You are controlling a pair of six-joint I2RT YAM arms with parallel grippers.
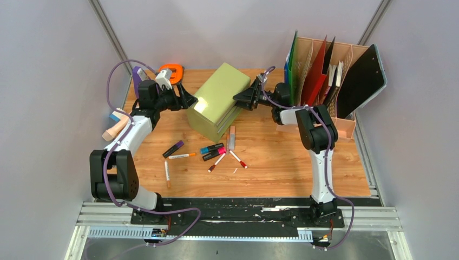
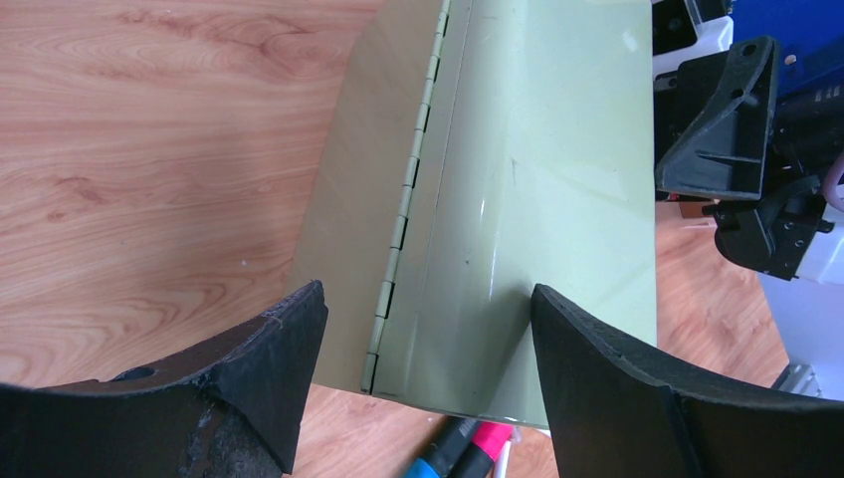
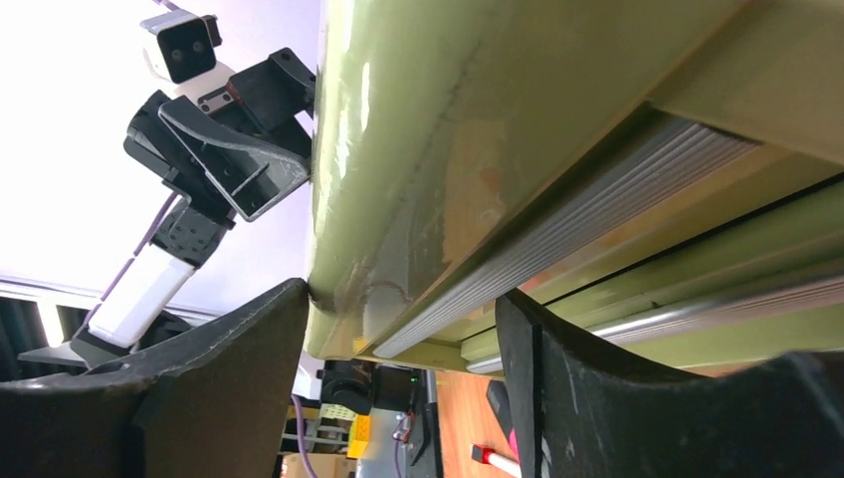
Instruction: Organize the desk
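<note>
An olive-green metal box (image 1: 224, 89) with a long hinge stands tilted at mid-desk, its gap facing right. At its left edge is my left gripper (image 1: 189, 101); in the left wrist view its fingers (image 2: 622, 373) are wide apart, with the box's rounded hinge side beyond and between them. My right gripper (image 1: 244, 99) is at the box's right edge. In the right wrist view, one finger (image 3: 269, 324) lies along the outside of the rounded panel (image 3: 383, 199) and the other overlaps the slot with its metal rail (image 3: 557, 239). Whether either finger presses the box, I cannot tell.
In front of the box lie several markers (image 1: 212, 153) and a grey-orange stick (image 1: 231, 138). An orange round item (image 1: 172, 72) sits behind left. A pink organizer (image 1: 346, 128) with folders stands at right. The front right desk is clear.
</note>
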